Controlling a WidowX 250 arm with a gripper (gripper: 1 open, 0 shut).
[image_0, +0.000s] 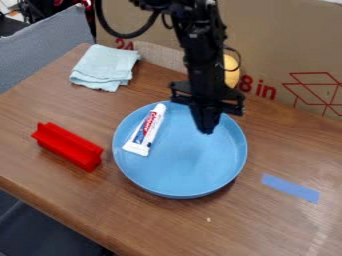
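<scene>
A blue plate (187, 165) rests on the wooden table, with a white toothpaste tube (143, 132) lying diagonally on its left part. My black gripper (207, 126) is shut, pointing down over the back right part of the plate, to the right of the tube and apart from it. Nothing shows between its fingers.
A red block (67, 145) lies left of the plate. A folded light blue cloth (104, 65) is at the back left. A yellow object (230, 70) stands behind the arm, before the cardboard backdrop (301, 70). Blue tape (290, 187) marks the clear right side.
</scene>
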